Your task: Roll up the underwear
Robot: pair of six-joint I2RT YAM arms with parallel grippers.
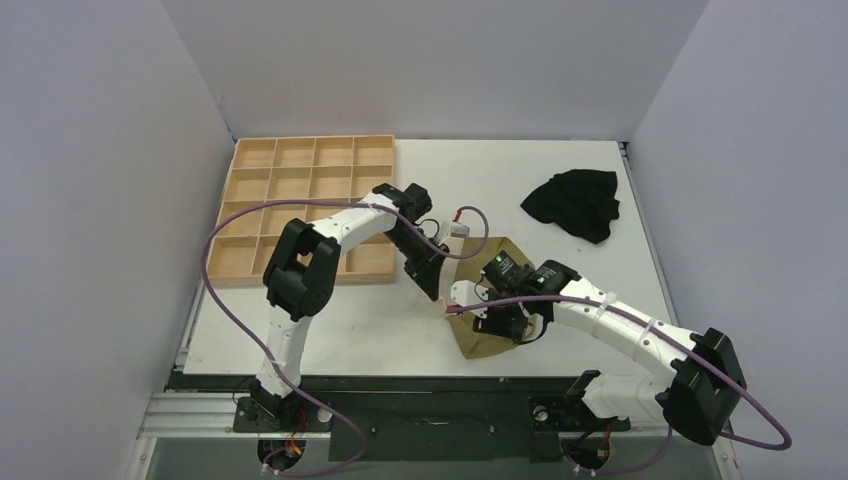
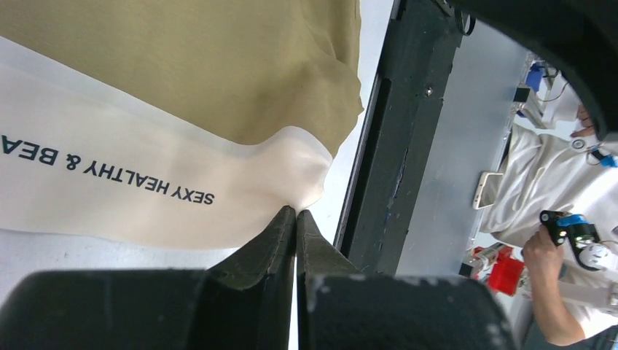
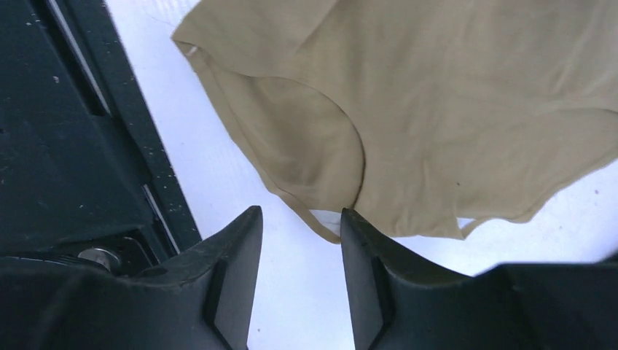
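Observation:
Olive underwear (image 1: 482,342) lies on the white table at centre front, with a white waistband (image 2: 124,168) printed "SEXY HEALTHY & BEA..." along its left edge. My left gripper is shut at the waistband's near end; whether fabric is caught between the fingertips is hard to tell. My right gripper is part open above a folded corner of the underwear (image 3: 306,138), nothing visible between its fingers. In the top view, the right arm covers much of the garment.
A wooden compartment box (image 1: 290,175) stands at back left, a black cloth (image 1: 572,200) at back right. The table's front edge (image 2: 364,168) runs close to the underwear. The front left of the table is clear.

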